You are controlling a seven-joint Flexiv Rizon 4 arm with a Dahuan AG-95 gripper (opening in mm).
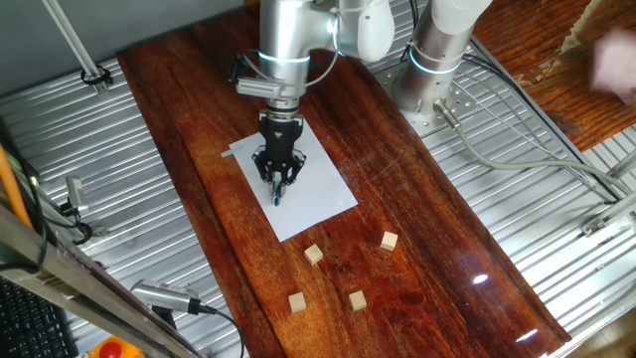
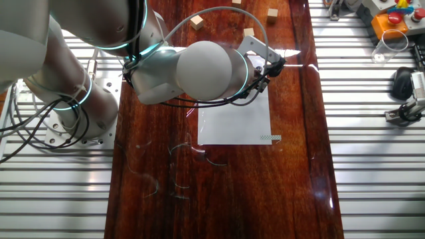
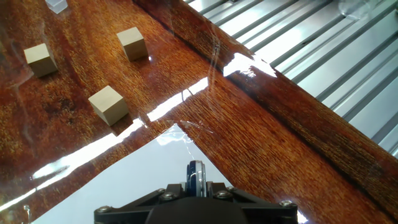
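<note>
My gripper point(image 1: 276, 199) points down over the white sheet point(image 1: 323, 194), and its fingers are drawn together. Between the spread black linkages in the wrist view, a narrow dark-blue and silver form point(image 3: 196, 177) shows at the gripper's middle. Whether this is the fingertips alone or a thin thing held there is not clear. Contact between the tip and the paper cannot be judged. Several pale wooden cubes lie apart on the wood, beyond the sheet's corner: one cube point(image 1: 314, 255) closest to the paper, another cube point(image 1: 389, 241), a third cube point(image 1: 358, 300).
A small greenish strip point(image 1: 228, 153) lies at the sheet's edge, also seen as a checkered strip point(image 2: 270, 137). Dark wood point(image 2: 265, 199) beyond the sheet is bare except for the wooden cubes. A clear cup point(image 2: 390, 48) stands off the board. Something pinkish and blurred point(image 1: 614, 65) shows at the right.
</note>
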